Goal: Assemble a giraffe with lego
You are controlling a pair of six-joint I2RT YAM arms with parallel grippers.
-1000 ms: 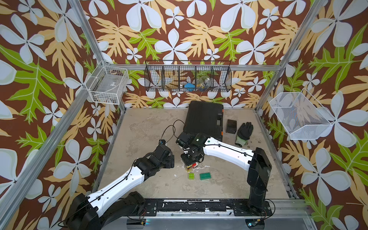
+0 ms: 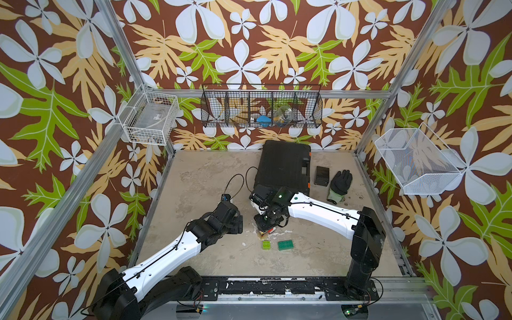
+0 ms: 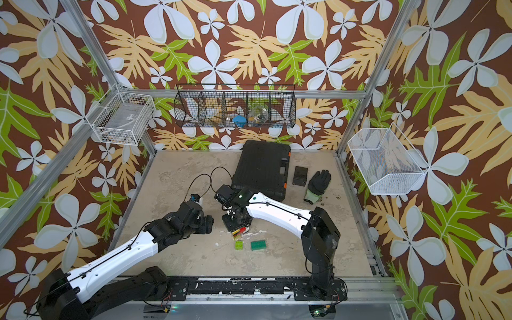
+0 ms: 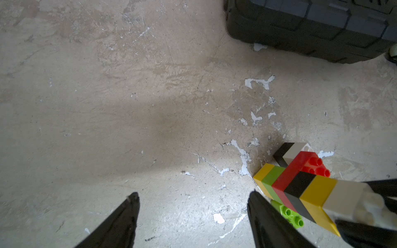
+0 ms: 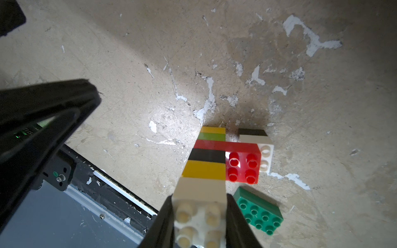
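A brick figure stands below my right gripper. Its tall column runs yellow, lime, red, black, yellow and up to a white brick. A red brick reaches sideways from the column to a short white and black stack. My right gripper's fingers press against both sides of the top white brick, so the gripper is shut on it. Over bare table to the left, my left gripper stands open with nothing between its fingers. In the top views the right arm hides most of the figure.
A lime brick and a dark green brick lie loose in front of the figure. Behind are a black case, a small dark box and a glove. The table's left side is free.
My right arm and gripper have shifted slightly to the right. The left arm and the loose bricks look unmoved.
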